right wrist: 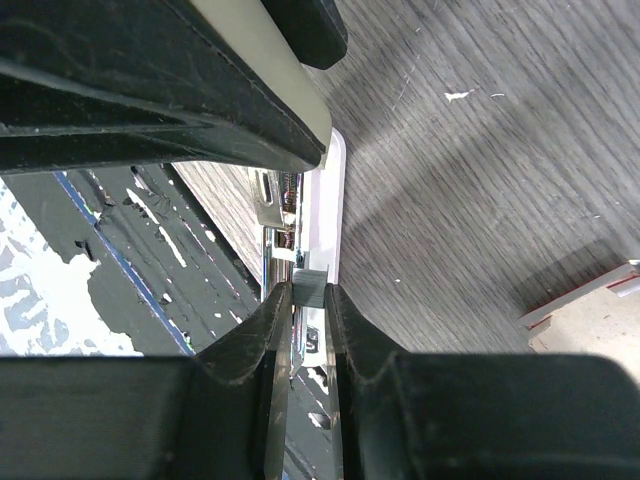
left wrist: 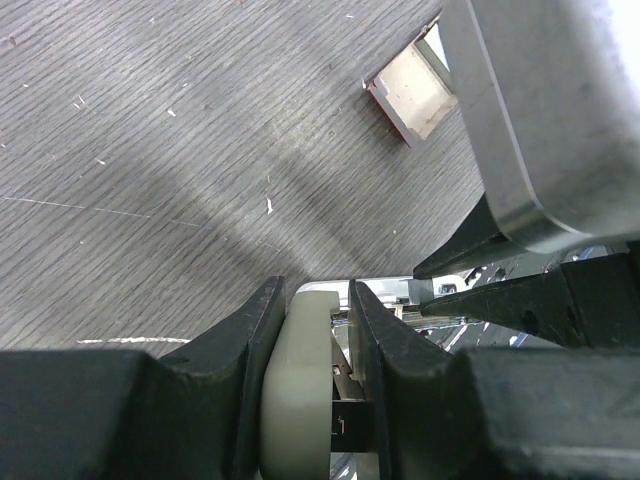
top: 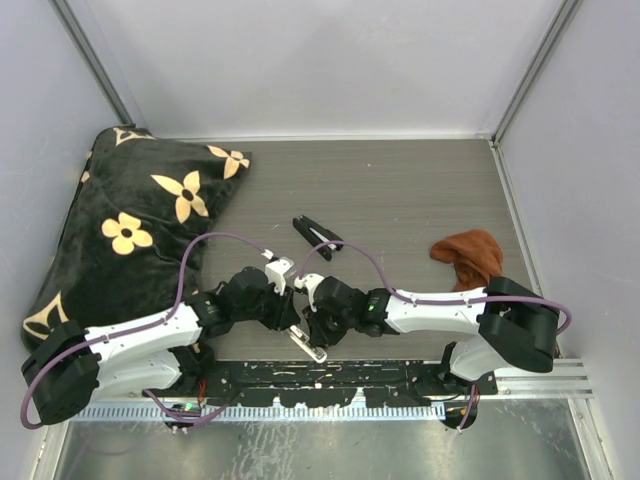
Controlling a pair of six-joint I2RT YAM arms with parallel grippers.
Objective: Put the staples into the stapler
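Note:
The stapler lies opened near the table's front edge; its white base [top: 308,346] with a metal channel points toward that edge in the top view. My left gripper is shut on the stapler's pale grey-green body [left wrist: 298,390]. Over the channel's far part, my right gripper stands with its fingers slightly apart. A short grey strip of staples [right wrist: 310,284] sits between those fingertips, at the channel. Whether the fingers press on the strip or have let it loose, I cannot tell.
A small open box [right wrist: 592,325] lies on the table nearby. Farther back is a black V-shaped object [top: 318,236]. A brown cloth [top: 470,258] is at the right, and a dark flowered cushion [top: 140,220] fills the left. The back of the table is clear.

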